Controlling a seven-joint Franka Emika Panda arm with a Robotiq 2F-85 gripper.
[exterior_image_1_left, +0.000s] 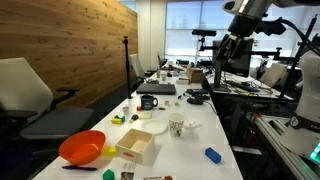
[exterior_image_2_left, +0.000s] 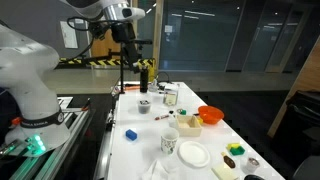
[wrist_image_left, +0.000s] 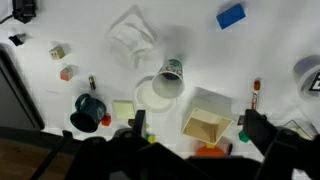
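Observation:
My gripper is open, its dark fingers spread wide with nothing between them. In exterior view 1 it hangs high at the upper right, well above the table and apart from everything on it. Below it in the wrist view are a white paper cup with a coloured print (wrist_image_left: 172, 68), a round white plate (wrist_image_left: 153, 97) and a cream open box (wrist_image_left: 205, 120). A blue block (wrist_image_left: 230, 16) lies alone near the top edge of that view. The orange-red bowl (exterior_image_1_left: 82, 147) sits beside the box in exterior view 1; my gripper hides part of it in the wrist view.
Near the paper cup lies a crumpled white cloth (wrist_image_left: 131, 40). A dark mug (wrist_image_left: 87, 112) stands beyond the plate, with several small coloured pieces around. An orange marker (wrist_image_left: 256, 95) lies by the box. Bare tabletop surrounds the blue block (exterior_image_2_left: 131, 134).

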